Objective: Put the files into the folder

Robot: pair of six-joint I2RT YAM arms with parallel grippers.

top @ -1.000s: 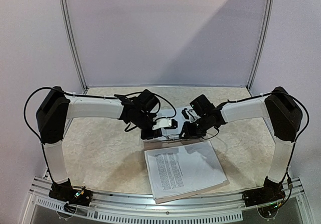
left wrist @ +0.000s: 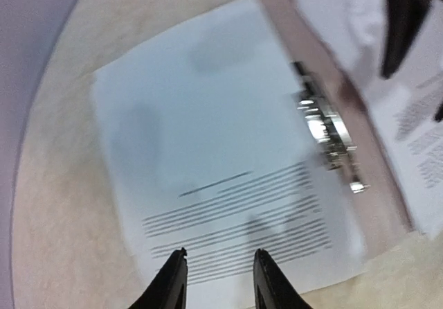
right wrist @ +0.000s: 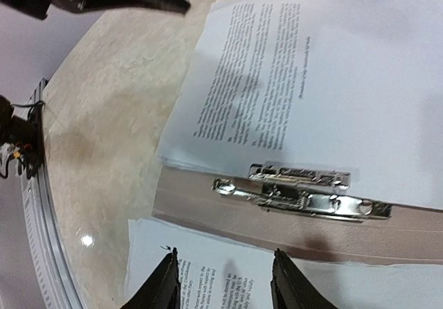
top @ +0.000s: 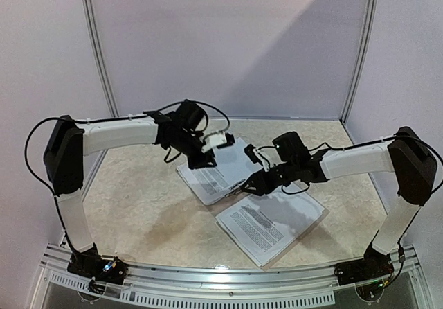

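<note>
An open, brownish folder (left wrist: 377, 215) lies flat with a metal clip (right wrist: 311, 201) along its spine. One stack of printed sheets (top: 259, 229) covers the near side. Another stack of papers (left wrist: 208, 122) rests on the far side, its sheet edges lying against the clip. Over that far stack is my left gripper, its fingers apart and nothing between them. My right gripper stands open by the spine, above the near sheets and close to the clip, with no object between its fingers. In the top view, the right arm hides part of the spine.
Bare tabletop (top: 131, 198) spreads to the left of the folder, with less clear room at the right. A metal rail (top: 228, 274) runs along the front edge. Pale walls enclose the back and sides. The two arms' grippers are close together over the folder.
The folder with its papers has turned counter-clockwise in the top view, its near side swinging right. My left gripper has moved up and left, away from the clip. The right gripper has shifted slightly.
</note>
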